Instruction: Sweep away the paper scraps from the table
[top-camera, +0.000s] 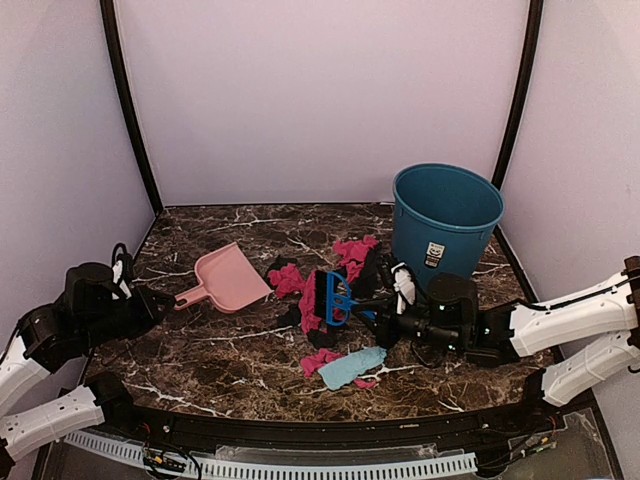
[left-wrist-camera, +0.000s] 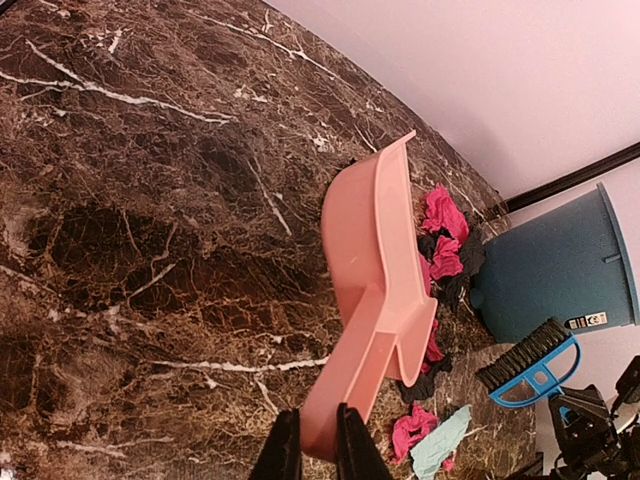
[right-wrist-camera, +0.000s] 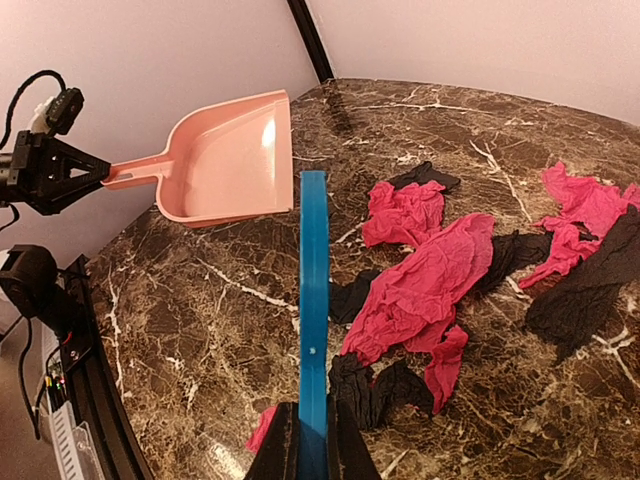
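A pink dustpan (top-camera: 228, 280) is at the left, my left gripper (top-camera: 161, 304) at its handle; in the left wrist view the fingertips (left-wrist-camera: 350, 440) meet the handle, their grip unclear. My right gripper is shut on a blue-handled brush (top-camera: 330, 297), held over crumpled pink paper scraps (right-wrist-camera: 420, 290) and black paper scraps (right-wrist-camera: 580, 290) in the middle of the table. A light blue piece (top-camera: 350, 368) and more pink scraps lie toward the front.
A large teal bin (top-camera: 445, 240) stands at the back right, just beyond the scraps. The front left of the marble table (top-camera: 210, 370) is clear. Walls bound the sides and back.
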